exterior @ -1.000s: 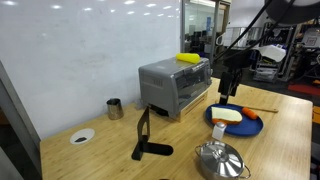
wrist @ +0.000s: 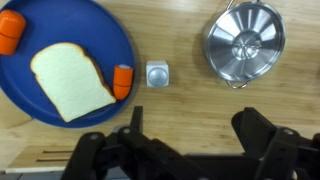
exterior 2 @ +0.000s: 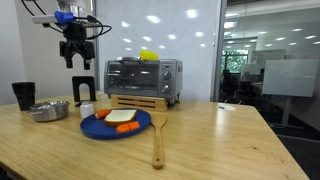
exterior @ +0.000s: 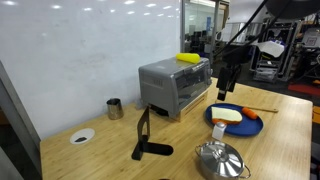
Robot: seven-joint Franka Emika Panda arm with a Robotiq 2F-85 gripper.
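Note:
My gripper is open and empty, its two dark fingers spread apart above the table. In the wrist view a blue plate lies to the left, bearing a slice of bread and two orange pieces, one beside the bread and another at the plate's edge. A small whitish block-like item stands between the plate and a shiny metal pot. Exterior view 1 has the gripper hanging in the air near the plate, touching nothing.
A silver toaster oven with a yellow item on top stands at the back. Towards the right lies a wooden spatula. A black stand and a metal cup are farther left; much of the left table is bare.
Compared with about a second ago, the gripper sits slightly higher and a little to the left in exterior view 1. The objects on the table have stayed put.

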